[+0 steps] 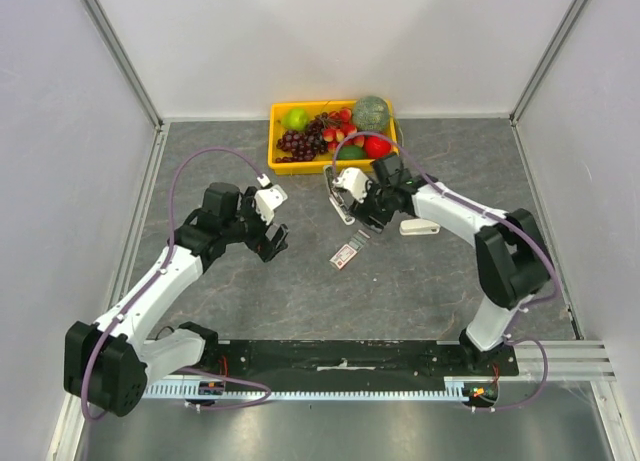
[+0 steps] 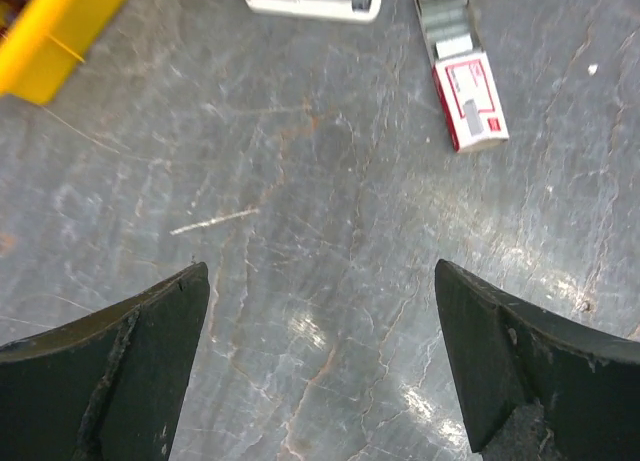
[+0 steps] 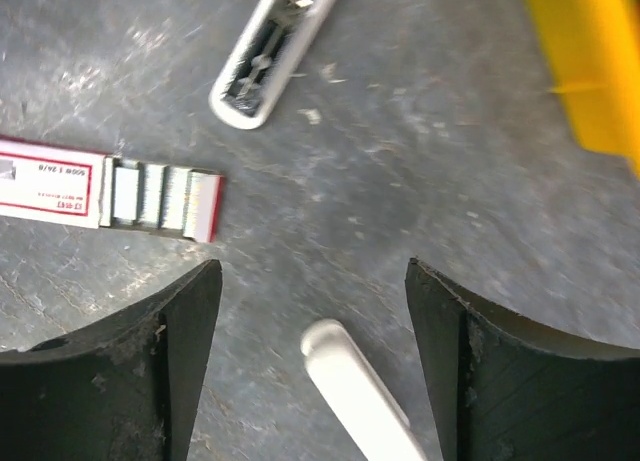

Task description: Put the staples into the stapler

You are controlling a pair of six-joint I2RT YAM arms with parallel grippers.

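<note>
The opened stapler (image 3: 275, 51) lies on the grey table below the fruit tray, its channel showing in the right wrist view. The staple box (image 2: 470, 101) lies with its inner tray slid out, showing strips of staples (image 3: 175, 199). A white object (image 3: 365, 401) lies to the right of these. My right gripper hangs above the table between the stapler, box and white object, open with nothing between its fingers. My left gripper is open over bare table to the left of the staple box, with nothing between its fingers.
A yellow tray (image 1: 298, 166) of fruit stands at the back. A thin light sliver (image 2: 215, 221) lies on the left part of the table. The front and left of the table are otherwise clear.
</note>
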